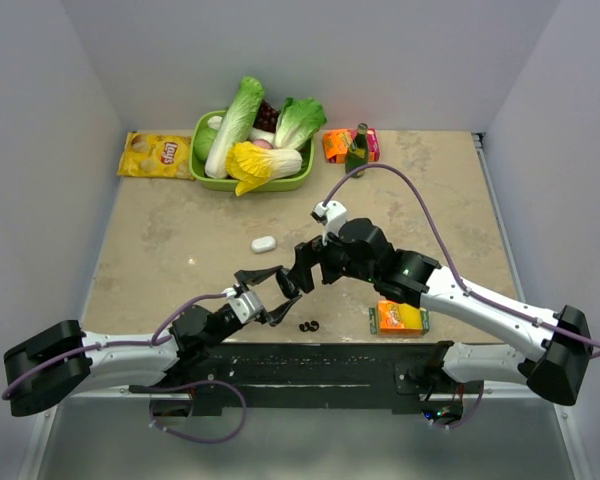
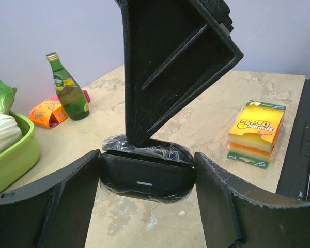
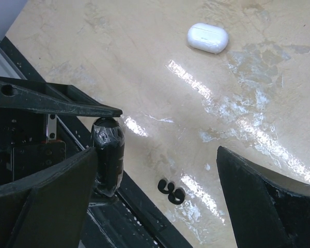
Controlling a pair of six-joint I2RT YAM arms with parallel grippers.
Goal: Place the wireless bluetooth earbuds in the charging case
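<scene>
My left gripper point(image 1: 276, 296) is shut on a black charging case point(image 2: 144, 178) in a clear wrapping, held sideways between its fingers. My right gripper point(image 1: 310, 258) is open right beside it, one finger reaching over the case's top edge in the left wrist view; whether it touches cannot be told exactly. In the right wrist view the case point(image 3: 109, 160) is at the left, by that gripper's finger. Two small black earbuds point(image 3: 175, 196) lie on the table near its front edge. A small white case point(image 1: 263, 243) lies on the table behind the grippers.
A green basket of vegetables point(image 1: 205, 178) stands at the back, with a chips bag point(image 1: 155, 155) to its left and a bottle point(image 1: 356, 155) and orange packs to its right. A yellow sponge pack point(image 1: 400, 316) lies front right. The middle of the table is mostly clear.
</scene>
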